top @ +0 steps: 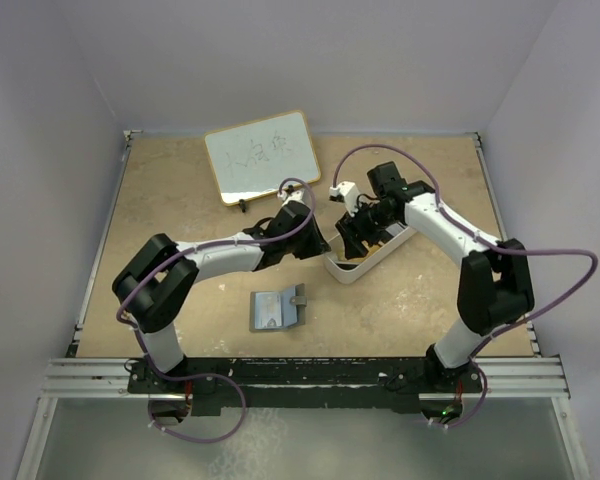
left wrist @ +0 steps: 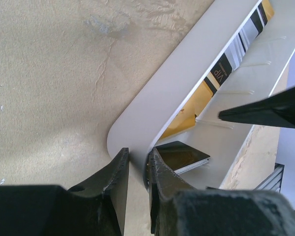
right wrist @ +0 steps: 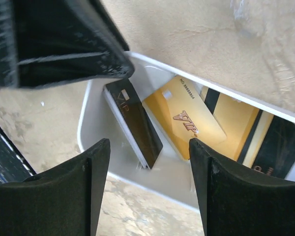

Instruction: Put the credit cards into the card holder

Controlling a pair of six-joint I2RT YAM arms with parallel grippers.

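Observation:
A white tray (top: 385, 255) holds cards: a black card (right wrist: 132, 123), a gold VIP card (right wrist: 184, 115) and more behind them. My left gripper is at the tray's near end, its fingers on the rounded wall; whether it is closed on it is unclear. My right gripper hangs over the tray, fingers apart above the black and gold cards, holding nothing. The card holder (top: 277, 309), grey-blue, lies at the front centre of the table.
A whiteboard (top: 260, 155) with writing lies at the back, a small black object (top: 242, 206) beside it. The table's left and front right are clear.

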